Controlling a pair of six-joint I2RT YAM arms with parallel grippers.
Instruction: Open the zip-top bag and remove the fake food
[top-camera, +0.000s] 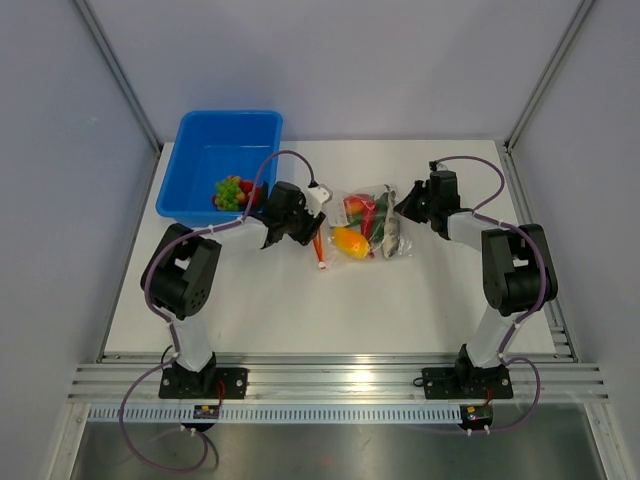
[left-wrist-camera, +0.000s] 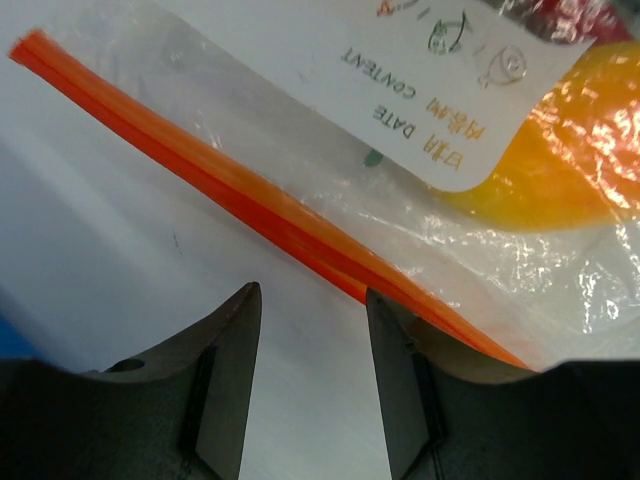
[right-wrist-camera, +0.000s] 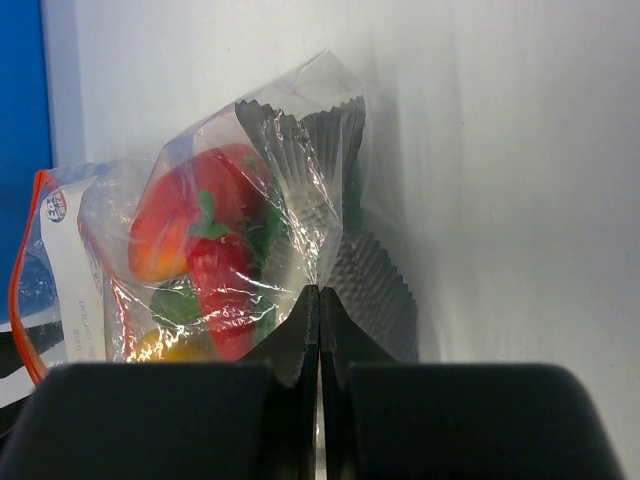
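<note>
The clear zip bag (top-camera: 346, 190) lies on the table, its orange zip strip (left-wrist-camera: 205, 170) facing my left arm. Through the plastic show a yellow pepper (top-camera: 350, 242), a red pepper (right-wrist-camera: 222, 295), a red-orange fruit (right-wrist-camera: 165, 225) and a grey fish (right-wrist-camera: 375, 290). My left gripper is at the zip side with its fingers apart; the strip passes just beyond the tips, close to the right-hand one, and nothing is held. At the bag's opposite side, my right gripper is shut, with gathered plastic drawn to its fingertips.
A blue bin (top-camera: 225, 118) stands at the back left, with green grapes (top-camera: 229, 193) and red food inside, close behind the left arm. The table's front (top-camera: 300, 315) is bare, as is the strip behind the bag.
</note>
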